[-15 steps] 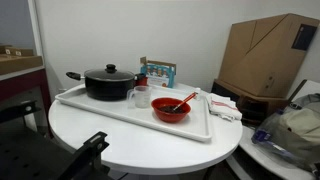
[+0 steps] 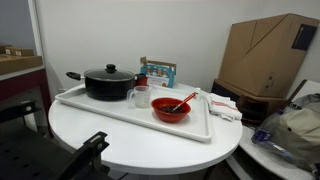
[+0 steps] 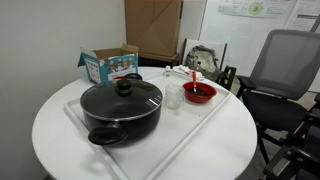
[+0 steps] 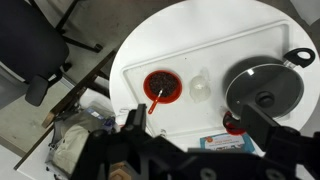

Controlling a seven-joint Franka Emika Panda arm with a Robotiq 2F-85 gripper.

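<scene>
A black lidded pot (image 2: 109, 83) stands on the left of a white tray (image 2: 190, 131) on the round table. Beside it is a clear measuring cup (image 2: 140, 97). To the right sits a red bowl (image 2: 170, 114) with dark contents and a red-handled spoon (image 2: 184, 102) leaning out of it. From above, the wrist view shows the pot (image 4: 264, 88), the cup (image 4: 200, 88) and the bowl (image 4: 162, 86). My gripper is open above the table, its dark fingers wide apart with nothing held between them.
A blue-and-white box (image 2: 158, 72) stands behind the tray, with a small red-and-black item (image 4: 232, 123) near the pot. A folded towel (image 2: 224, 106) lies at the table's right. The table's front (image 2: 130, 150) is bare. An office chair (image 3: 280, 75) stands nearby.
</scene>
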